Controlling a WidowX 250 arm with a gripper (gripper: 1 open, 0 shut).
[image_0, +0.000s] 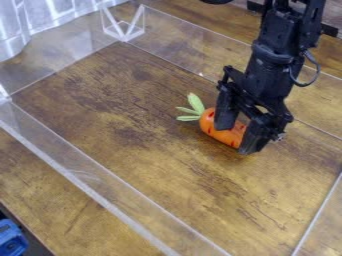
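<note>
An orange toy carrot (218, 130) with pale green leaves pointing up and to the left lies on the wooden table. My black gripper (241, 122) is low over the carrot, its fingers on or around the carrot's body and partly hiding it. Whether it is open or shut on the carrot is hard to tell.
The wooden tray floor (94, 100) is clear to the left and front, bordered by clear plastic walls. A small white bracket (122, 28) sits at the back left, and a blue object (8, 238) lies outside at the bottom left.
</note>
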